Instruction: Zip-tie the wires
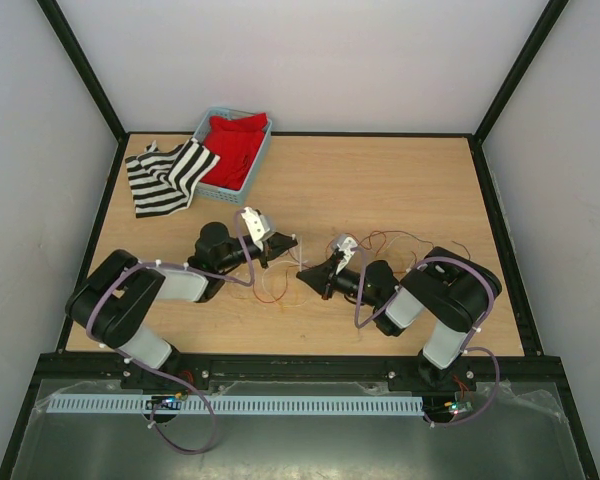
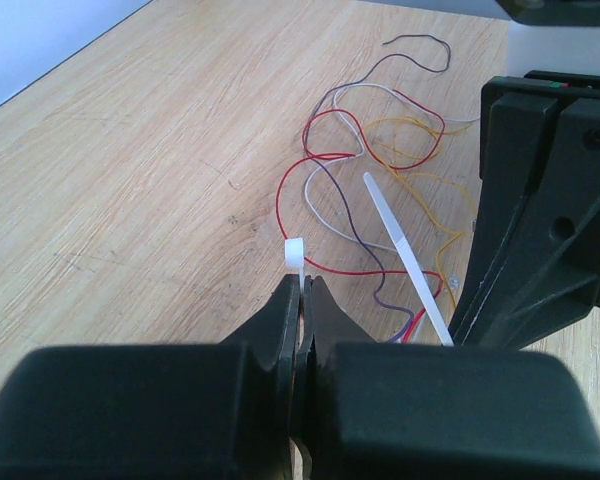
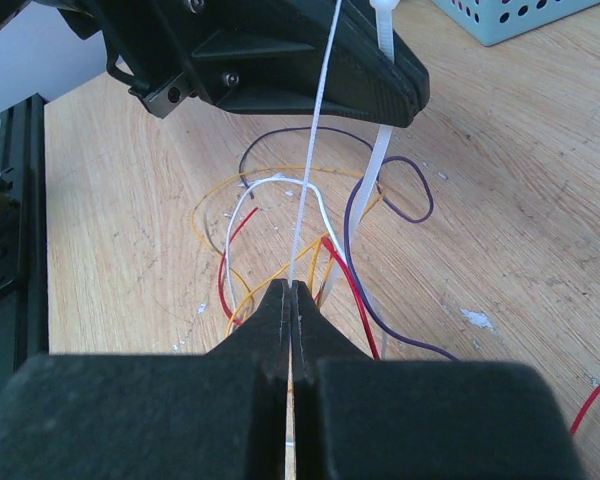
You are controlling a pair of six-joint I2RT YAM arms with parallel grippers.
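Observation:
A white zip tie is held at both ends above the wires. My left gripper is shut on its strap just below the small square head (image 2: 294, 252). My right gripper is shut on the thin tail (image 3: 315, 130), whose free end points upward. In the right wrist view the strap (image 3: 378, 160) runs down from my left fingers (image 3: 385, 95) behind the red, purple, yellow and white wires (image 3: 352, 270). Whether it encircles them all, I cannot tell. From above, both fingertips meet close together over the wires (image 1: 270, 292); the tail is outside the head.
Loose wire ends (image 1: 385, 236) spread over the table on the right. A blue-grey basket (image 1: 263, 150) with red cloth (image 1: 235, 150) stands at the back left, beside a striped cloth (image 1: 165, 180). The table's back right is clear.

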